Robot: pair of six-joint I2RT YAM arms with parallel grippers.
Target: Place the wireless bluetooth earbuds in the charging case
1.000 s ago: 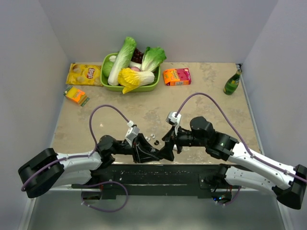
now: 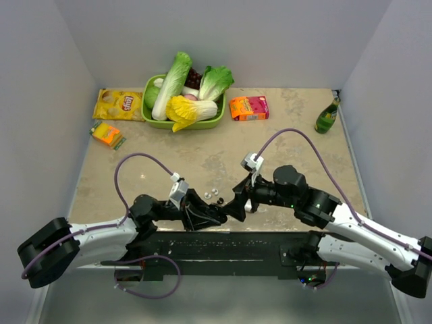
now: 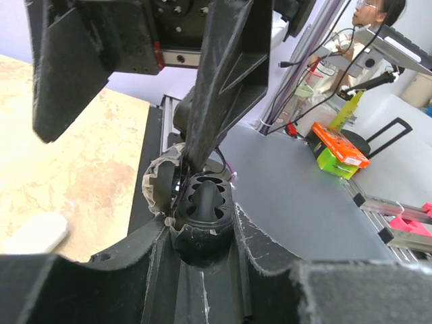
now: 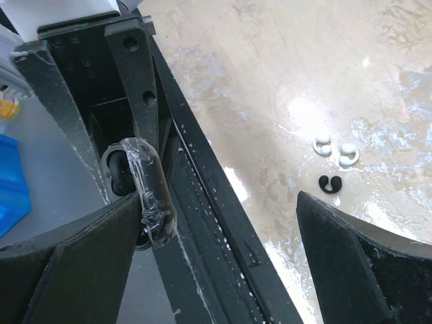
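My left gripper is shut on a black charging case (image 3: 202,233), held over the table's front edge. Its lid (image 3: 160,185) stands raised, and dark recesses show inside; I cannot tell whether an earbud sits in them. In the right wrist view the case (image 4: 158,196) appears beside my right gripper's left finger (image 4: 74,270); contact is unclear. My right gripper is open with nothing between its fingers. One black earbud (image 4: 330,183) lies on the table near two white earbuds (image 4: 322,144). From above, the grippers hide most of the case.
A white case (image 3: 39,233) lies on the table near the right gripper. Farther back are a green vegetable basket (image 2: 155,124), a chips bag (image 2: 118,106), an orange box (image 2: 248,108), a juice carton (image 2: 106,133) and a green bottle (image 2: 327,118). The table's middle is clear.
My left arm has drawn a little to the left with the case. The right gripper has shifted slightly right. The loose earbuds have stayed put.
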